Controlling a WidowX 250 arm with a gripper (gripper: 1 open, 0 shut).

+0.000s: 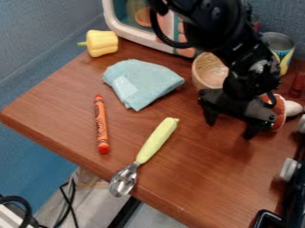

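Observation:
My black gripper (229, 123) hangs low over the right half of the wooden table, its two fingers pointing down and spread apart, with nothing visible between them. Left of it lie a spoon (155, 142) with a pale yellow handle, an orange crayon (102, 123) and a folded light blue cloth (143, 82). A wooden bowl (208, 68) stands behind the gripper, partly hidden by it. An orange and white object (277, 109) is partly hidden to its right.
A yellow pepper-like toy (100, 42) and a toy oven (131, 18) sit at the back, a can (279, 49) at the back right. Dark equipment lines the right edge. The table (197, 183) is clear at the front middle.

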